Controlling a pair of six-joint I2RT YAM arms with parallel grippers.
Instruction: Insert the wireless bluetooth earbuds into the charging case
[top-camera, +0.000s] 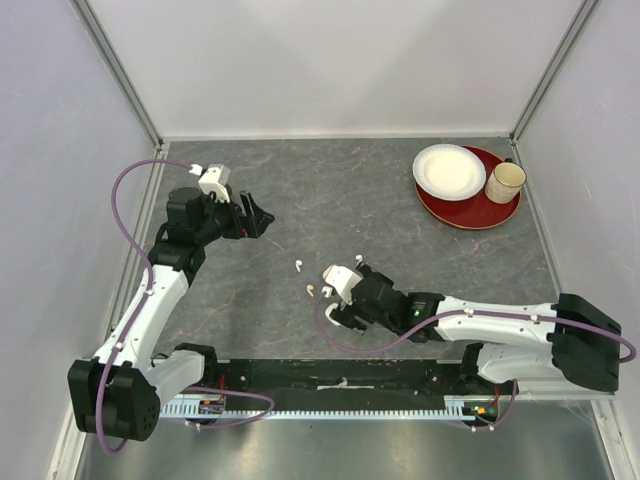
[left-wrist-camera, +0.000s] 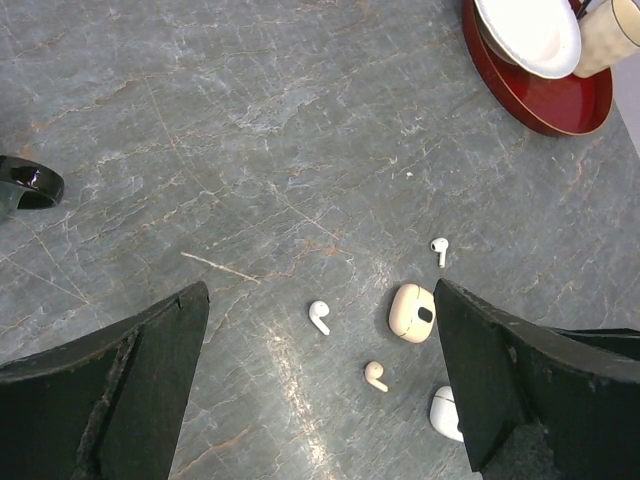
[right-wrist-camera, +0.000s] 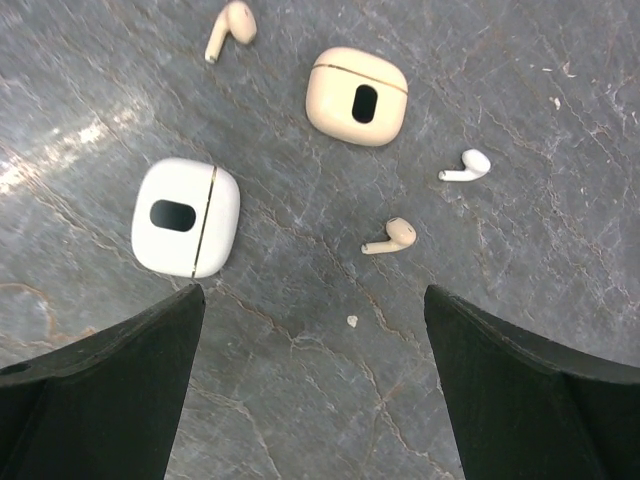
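A beige case (right-wrist-camera: 330, 104) and a white case (right-wrist-camera: 160, 245) lie on the table, lids shut. Two beige earbuds are loose: one beige earbud (left-wrist-camera: 373, 373) left of the cases, the other beige earbud (right-wrist-camera: 401, 233) near my right gripper. One white earbud (left-wrist-camera: 319, 313) lies to the left, the other white earbud (left-wrist-camera: 440, 247) beyond the beige case. My right gripper is open above the table beside the cases, nothing between its fingers. Farther left, my left gripper hangs open and empty; the nearer white earbud shows on the table below.
At the back right, a red tray (top-camera: 465, 216) holds a white plate (top-camera: 449, 172) and a cream mug (top-camera: 505, 181). A dark mug (left-wrist-camera: 38, 182) shows at the left edge of the left wrist view. The table's back middle is clear.
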